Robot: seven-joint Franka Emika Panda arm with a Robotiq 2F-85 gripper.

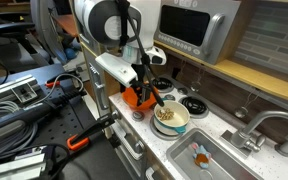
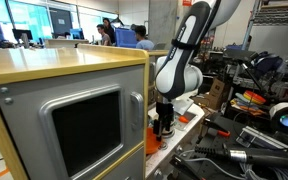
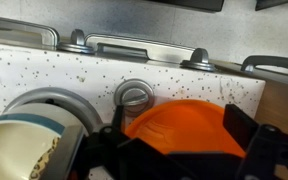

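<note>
An orange plate or shallow bowl lies on the counter by the stove; in the wrist view its orange surface shows between the dark fingers. My gripper is low over the plate's side nearer the pot. It is open, with one finger near the plate's left edge and the other at its right. Whether either touches the plate cannot be made out. Beside it stands a pot with a cream bowl set in it, holding something yellowish. A round metal knob is just in front of the plate.
To the right are the sink with a small orange and blue item in it, and a faucet. A microwave is on the shelf behind. Counter space between pot and faucet is clear.
</note>
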